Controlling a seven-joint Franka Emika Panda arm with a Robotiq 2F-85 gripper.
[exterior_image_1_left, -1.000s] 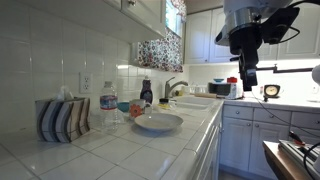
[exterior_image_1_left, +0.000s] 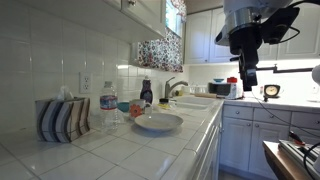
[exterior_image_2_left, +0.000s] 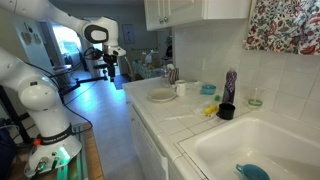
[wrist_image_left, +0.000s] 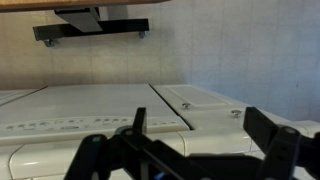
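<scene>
My gripper is open, its two dark fingertips wide apart with nothing between them. Below it the wrist view shows bare floor (wrist_image_left: 215, 60) and white cabinet fronts (wrist_image_left: 90, 102). In exterior view 1 the gripper (exterior_image_1_left: 248, 82) hangs at the right, pointing down, clear of the counter. A pale plate (exterior_image_1_left: 158, 121) lies on the white tiled counter (exterior_image_1_left: 110, 155). Exterior view 2 has the arm (exterior_image_2_left: 100, 35) at the far left, well away from that plate (exterior_image_2_left: 161, 95).
On the counter stand a striped tissue box (exterior_image_1_left: 63, 121), a clear bottle (exterior_image_1_left: 109, 103), a dark bottle (exterior_image_2_left: 231, 85) and a black cup (exterior_image_2_left: 226, 111). A white sink (exterior_image_2_left: 262, 145) holds a blue item (exterior_image_2_left: 252, 172). Wall cabinets (exterior_image_2_left: 195, 14) overhang the counter.
</scene>
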